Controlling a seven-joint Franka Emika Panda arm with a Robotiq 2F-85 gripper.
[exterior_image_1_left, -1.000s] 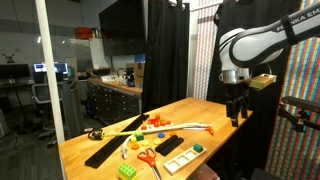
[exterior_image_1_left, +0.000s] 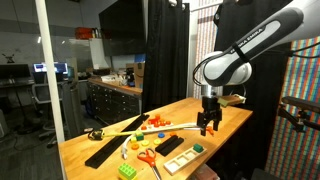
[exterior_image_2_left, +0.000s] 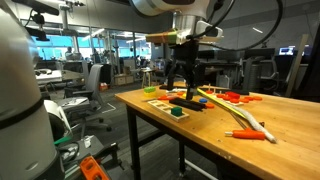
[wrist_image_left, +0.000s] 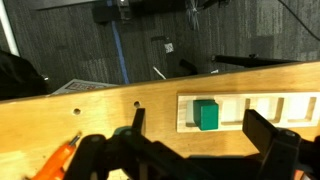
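A green block (wrist_image_left: 207, 115) sits at one end of a pale wooden tray (wrist_image_left: 188, 101) with divided compartments. The tray lies near the table's edge, the block also showing as a small green spot (exterior_image_1_left: 198, 148) in exterior view 1. My gripper stands open above the table, its two dark fingers apart on either side of the block in the wrist view. From exterior view 1 the gripper (exterior_image_1_left: 209, 130) hangs above the tabletop, clear of the block. Nothing is between its fingers.
Orange-handled scissors (exterior_image_1_left: 148, 157), a bright green brick (exterior_image_1_left: 127, 171) and a black bar (exterior_image_1_left: 169, 145) lie on the table. Several coloured toy pieces and a long white object (exterior_image_1_left: 180, 127) are farther back. Open floor (wrist_image_left: 160, 65) borders the table edge.
The arm has swung left in exterior view 1, bringing the open gripper from the far right closer to the tray and the green block. The objects on the table have not moved.
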